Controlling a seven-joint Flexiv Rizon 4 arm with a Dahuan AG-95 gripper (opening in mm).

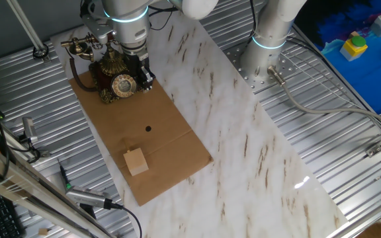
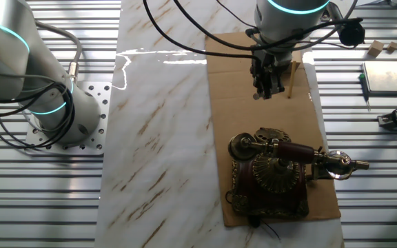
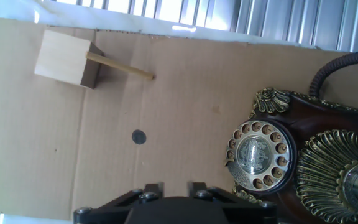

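Observation:
My gripper shows at the bottom edge of the wrist view, its two fingertips apart and nothing visible between them. In exterior view 1 the gripper (image 1: 149,86) hangs over the cardboard sheet (image 1: 170,149), just beside an ornate old-style telephone (image 1: 114,69). The telephone's round dial (image 3: 258,155) lies to the right of the fingers in the wrist view. A pale wooden block (image 3: 64,57) with a thin stick (image 3: 120,65) jutting from one side sits at the cardboard's far end. Between block and telephone is a small dark round spot (image 3: 139,137).
Marbled white tabletop (image 1: 243,158) lies clear on the robot-base side of the cardboard. The handset (image 2: 291,152) rests across the telephone's top, and its dark cord (image 3: 337,65) loops out at the side. A tool with a cable (image 1: 88,197) lies off the table.

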